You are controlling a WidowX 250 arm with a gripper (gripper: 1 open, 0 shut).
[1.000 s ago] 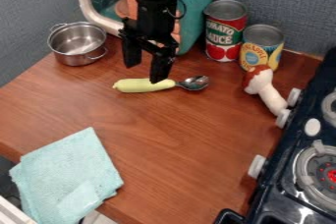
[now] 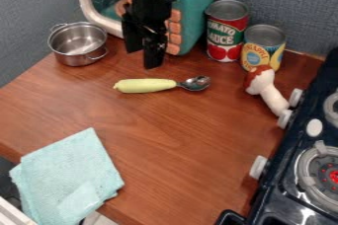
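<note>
My black gripper [image 2: 144, 49] hangs at the back centre in front of a teal appliance [image 2: 195, 17], its fingers pointing down, above and behind the pale yellow-green handle of a metal spoon [image 2: 196, 84]. The gripper is dark, and its two fingers stand a little apart.
A steel pot [image 2: 77, 42] is at left, two cans [image 2: 224, 37] at back right, a white red-topped figure [image 2: 270, 96] near the stove [image 2: 303, 175]. A mint towel [image 2: 69, 178] lies front left. The table's middle is clear.
My gripper has moved up and slightly left, away from the yellow-green item. The objects have not visibly moved.
</note>
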